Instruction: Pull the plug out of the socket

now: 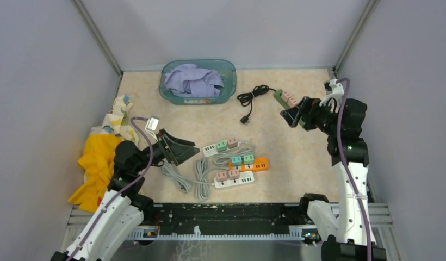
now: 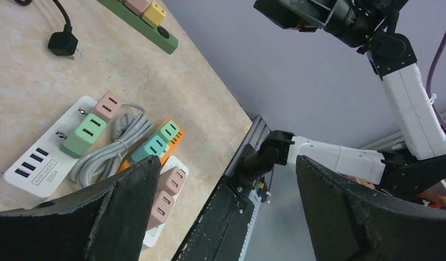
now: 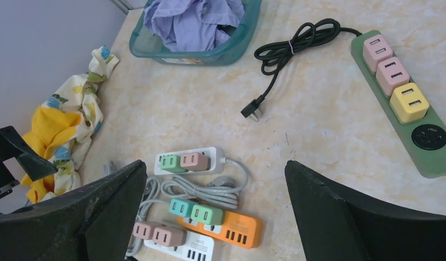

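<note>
A white strip [image 2: 38,168] carries green and pink plug cubes; beside it are an orange strip [image 3: 237,231] with teal and green cubes and another white strip [image 1: 240,180] with pink cubes. A green strip [image 3: 427,160] at the back right holds pink and yellow cubes [image 3: 409,103]; a loose black plug [image 3: 253,107] lies left of it. My left gripper [image 1: 185,149] hangs open left of the strips, empty. My right gripper [image 1: 290,115] is open over the green strip's side, empty.
A teal bin [image 1: 226,81] with lilac cloth stands at the back. Yellow and patterned cloths [image 1: 95,163] lie at the left. Coiled grey cables [image 1: 202,187] surround the strips. The table [image 1: 297,168] is clear at the right front.
</note>
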